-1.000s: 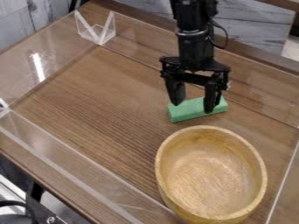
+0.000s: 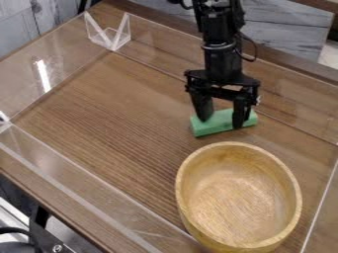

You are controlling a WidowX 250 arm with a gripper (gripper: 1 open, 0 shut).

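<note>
My black gripper (image 2: 223,111) is low over a green block (image 2: 209,126) in the upper middle right of the view. Its fingers stand open, one toward each side of the block's upper part. Whether they touch the block cannot be told.
A large cream bowl (image 2: 238,198) sits at the lower right, in front of the green block. A clear wire or plastic stand (image 2: 106,32) is at the back left. The left and middle of the wooden table (image 2: 106,128) are otherwise bare.
The gripper has shifted slightly, its fingers looking a little lower and narrower in view over the green block. The block and bowl look unmoved.
</note>
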